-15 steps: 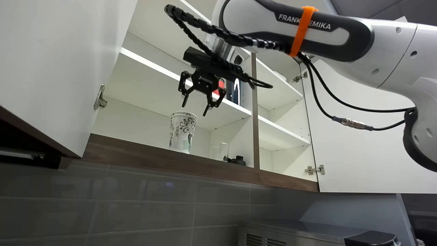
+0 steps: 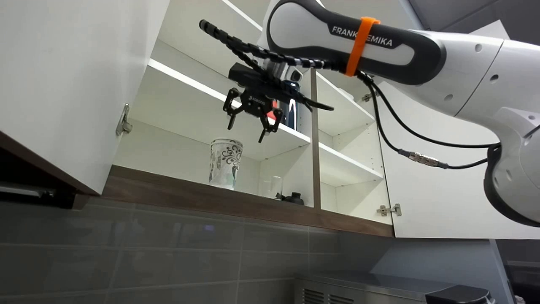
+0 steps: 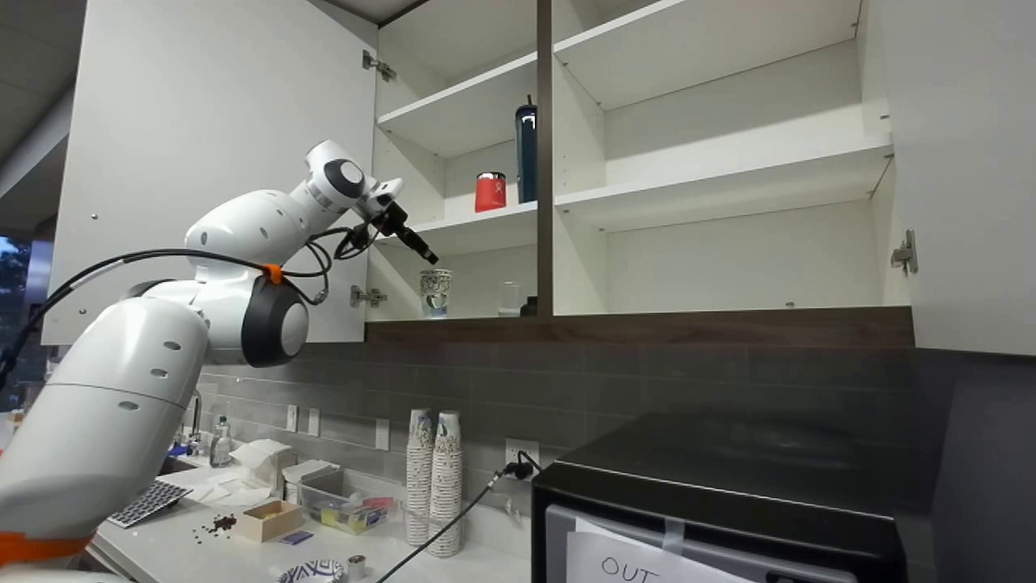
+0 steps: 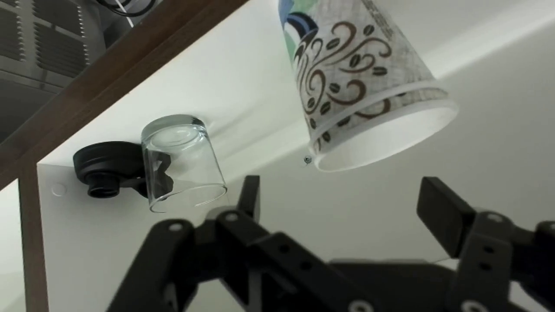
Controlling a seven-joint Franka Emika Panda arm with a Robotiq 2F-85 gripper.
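On the cabinet's lowest shelf stands a patterned paper cup (image 2: 225,164), upright, its rim seeming doubled as if cups are stacked. In the wrist view the cup (image 4: 359,78) appears upside down, beyond the fingertips. My gripper (image 2: 247,132) hangs above the cup and a little to its right in exterior view 1. Its fingers (image 4: 442,216) stand apart with only empty space between them, so it is open. Exterior view 2 has the gripper (image 3: 433,261) close over the cup (image 3: 436,295), with no clear contact.
Right of the cup on that shelf are a clear glass (image 4: 182,161) and a black lid-like item (image 4: 109,166). The middle shelf above holds a red tumbler (image 3: 490,191) and a tall dark bottle (image 3: 526,154). An open cabinet door (image 3: 223,146) flanks the arm.
My gripper has shifted slightly right and rotated a little in exterior view 1, while the forearm has dropped and moved left. The cup has not moved.
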